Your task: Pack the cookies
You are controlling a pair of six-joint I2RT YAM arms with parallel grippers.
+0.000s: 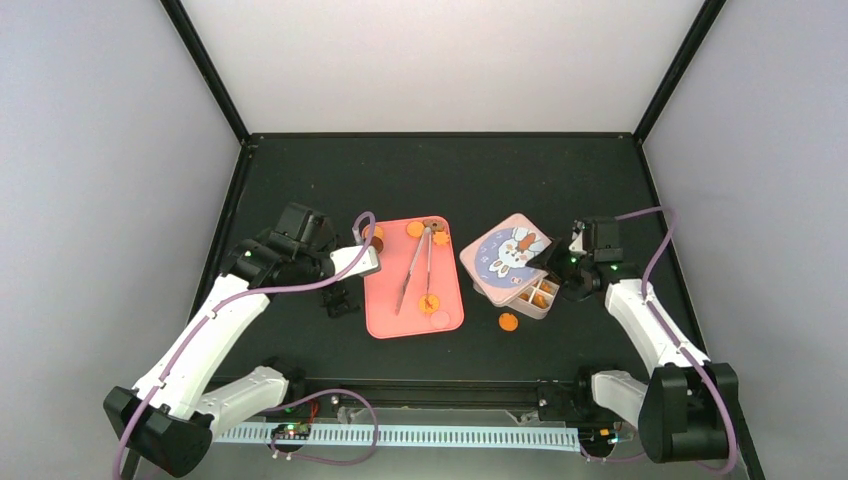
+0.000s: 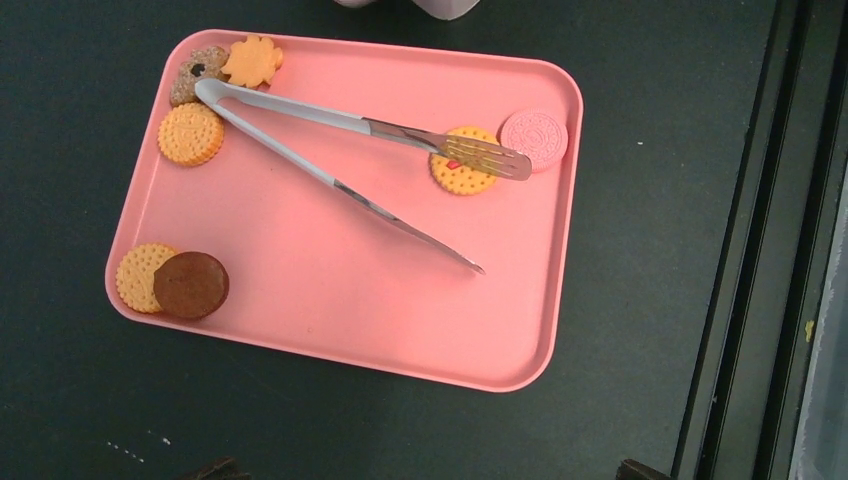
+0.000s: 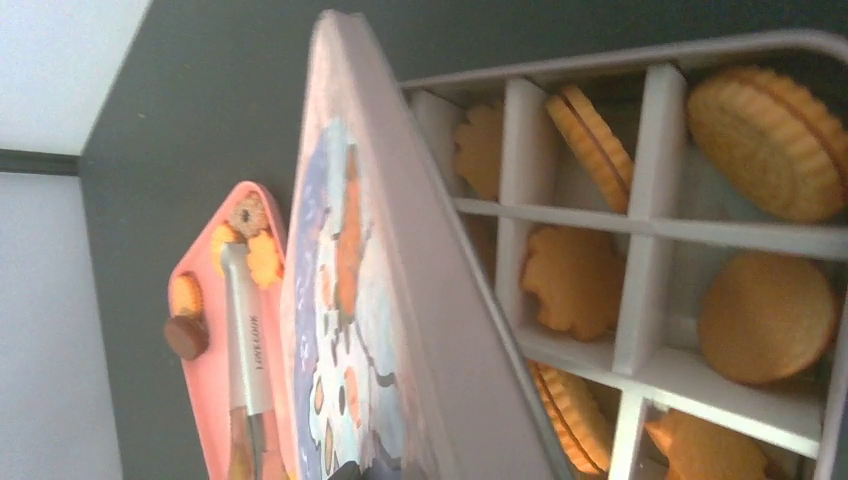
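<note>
A pink lid with a rabbit picture lies tilted over the divided box, partly covering it; my right gripper is at the lid's right edge, fingers too hidden to read. The visible compartments hold cookies. On the pink tray lie cookies, including a brown one and a pink one, with metal tongs across them. My left gripper hangs over the tray's left side, open, nothing between its fingertips at the bottom of the left wrist view.
A loose orange cookie lies on the table in front of the box. The back of the black table is clear, with walls around it.
</note>
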